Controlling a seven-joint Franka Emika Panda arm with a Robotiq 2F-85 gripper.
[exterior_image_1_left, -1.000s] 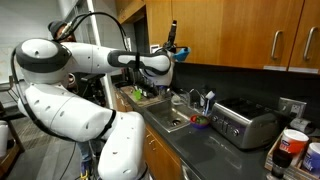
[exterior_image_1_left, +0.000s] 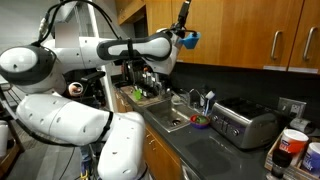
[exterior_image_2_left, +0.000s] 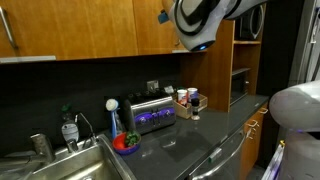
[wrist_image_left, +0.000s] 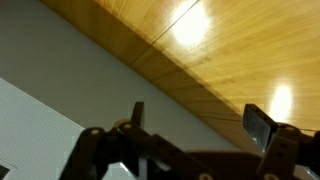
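Note:
High over the counter, close to the wooden upper cabinets (exterior_image_1_left: 235, 30), my gripper stands open. In the wrist view its two dark fingers (wrist_image_left: 258, 122) are well apart, with nothing between them. Behind them, glossy cabinet wood (wrist_image_left: 215, 60) fills the upper right, and a pale grey surface (wrist_image_left: 60, 70) crosses the left side diagonally. A light blue part (exterior_image_1_left: 190, 41) shows at the end of the arm in exterior view 1. Whether the fingers touch the cabinet I cannot tell.
Below stand a silver toaster (exterior_image_1_left: 243, 122), a bowl (exterior_image_2_left: 126, 143) with colourful items, a sink (exterior_image_2_left: 75, 165) with a faucet (exterior_image_2_left: 88, 127), and a box of cups (exterior_image_2_left: 190, 100). A soap bottle (exterior_image_2_left: 70, 130) is by the sink. The dark counter (exterior_image_2_left: 175, 150) is clear in front of the toaster.
The arm has risen steadily, carrying the gripper upward and slightly right in exterior view 1, along the cabinet fronts. Objects on the counter have stayed put.

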